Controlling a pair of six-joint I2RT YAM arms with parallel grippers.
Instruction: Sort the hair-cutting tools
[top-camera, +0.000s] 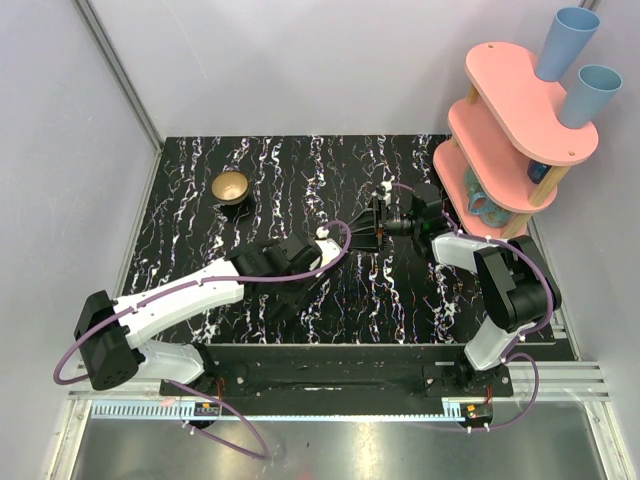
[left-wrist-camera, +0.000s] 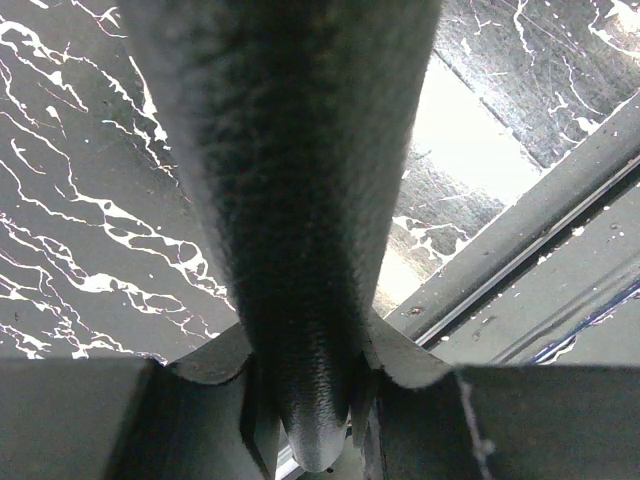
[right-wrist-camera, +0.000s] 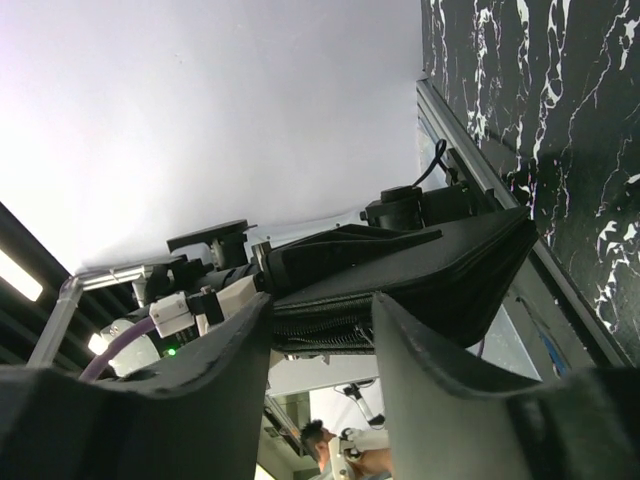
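A black leather-like zip pouch (left-wrist-camera: 300, 200) fills the middle of the left wrist view, its lower end pinched by my left gripper, which is shut on it. In the right wrist view the same dark pouch (right-wrist-camera: 450, 285) lies across, its zipper edge showing beyond the gap of my right gripper. The right fingers (right-wrist-camera: 235, 390) are part open, one on each side of that zipper; whether they touch it is unclear. From above, my right gripper (top-camera: 365, 230) is near the table's middle. The pouch is hard to tell from the dark table there, and no cutting tools are distinguishable.
A dark cup with a tan inside (top-camera: 230, 186) stands at the back left. On the right rises a pink tiered shelf (top-camera: 515, 95) with blue cups (top-camera: 567, 40) on top. The marbled black table (top-camera: 300, 170) is clear toward the back.
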